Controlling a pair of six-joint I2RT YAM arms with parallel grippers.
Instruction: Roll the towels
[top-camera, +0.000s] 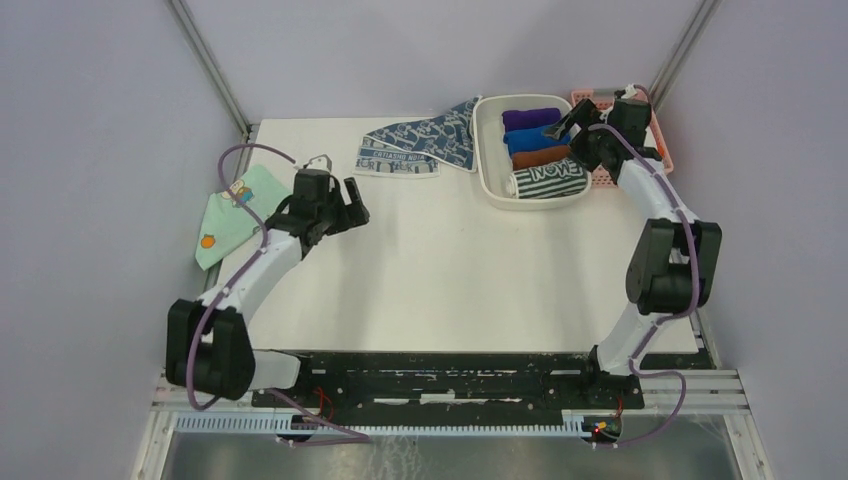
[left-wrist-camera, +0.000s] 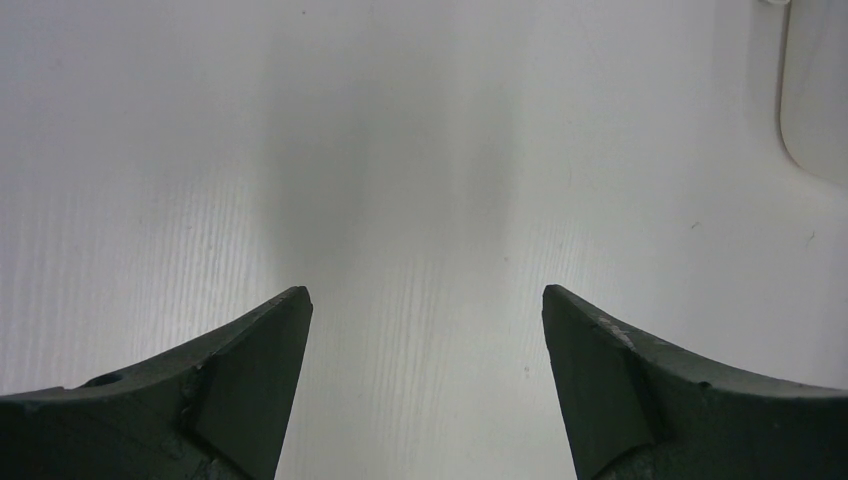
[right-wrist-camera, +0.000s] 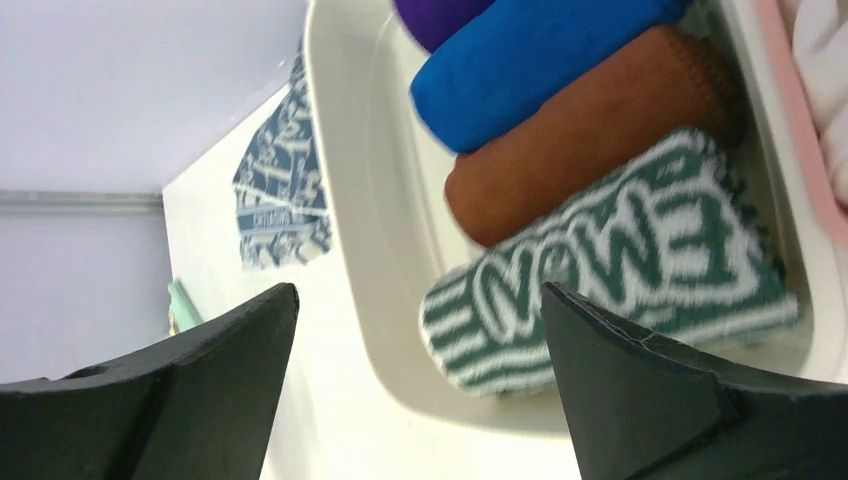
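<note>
Four rolled towels lie side by side in the white bin: a purple towel (top-camera: 531, 119), a blue towel (top-camera: 527, 139), a brown towel (right-wrist-camera: 595, 130) and a green-and-white towel (right-wrist-camera: 610, 265) at the near end. Above that near end my right gripper stands open, nothing between its fingers. My left gripper is open over bare table on the left side. Flat at the back lies a blue-grey patterned towel (top-camera: 430, 135), partly spread over and beside a lettered part (top-camera: 395, 160). A pale green towel (top-camera: 240, 215) hangs over the table's left edge.
The white bin (top-camera: 484, 160) stands at the back right. Behind my right arm, a pink basket (top-camera: 668, 150) holds white cloth (right-wrist-camera: 835, 90). The middle and front of the white table (top-camera: 450, 270) are clear.
</note>
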